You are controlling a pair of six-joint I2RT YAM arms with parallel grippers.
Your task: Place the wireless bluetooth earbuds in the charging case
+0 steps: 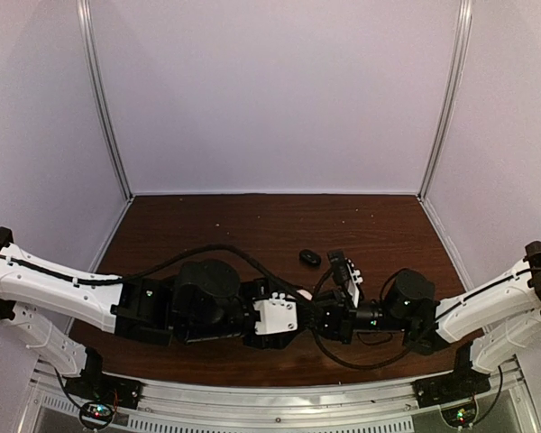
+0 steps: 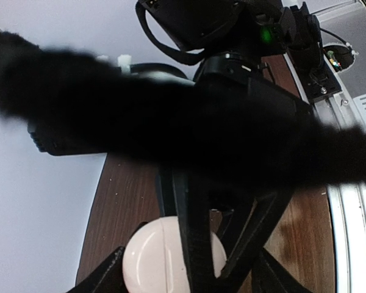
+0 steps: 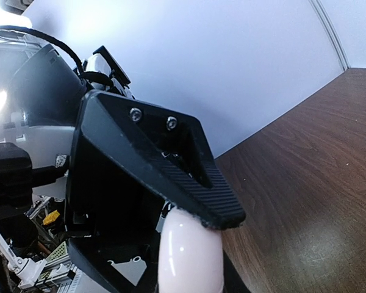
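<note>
A pale pink round case [image 2: 149, 259] is clasped by my right gripper, one of whose black fingers crosses its face in the left wrist view. In the right wrist view the pink case [image 3: 191, 259] stands at the bottom middle. My left gripper is part open around the case, one finger on either side; a gap shows on one side. A ribbed left finger [image 3: 171, 168] reaches over the case's top edge in the right wrist view. From above, the arms nearly hide the case. No loose earbud can be made out.
A small black oval object [image 1: 310, 258] lies on the brown table [image 1: 207, 216] just behind the grippers. The back of the table is otherwise clear. A cable from the left arm blurs across the left wrist view.
</note>
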